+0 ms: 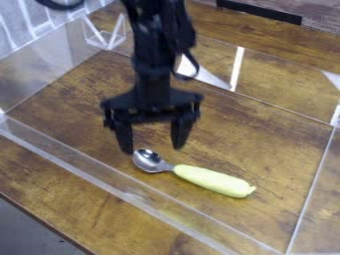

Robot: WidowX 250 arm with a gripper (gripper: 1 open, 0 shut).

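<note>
My black gripper hangs open just above a metal spoon, its two fingers spread to either side over the bowl end. The spoon lies on the wooden surface, its handle end meeting a pale yellow-green elongated object that extends toward the lower right; whether that is its handle or a separate thing I cannot tell for sure.
The wooden tabletop is otherwise clear around the spoon. Clear plastic panels border the area on the left, front, back and right. A dark bar lies along the back edge.
</note>
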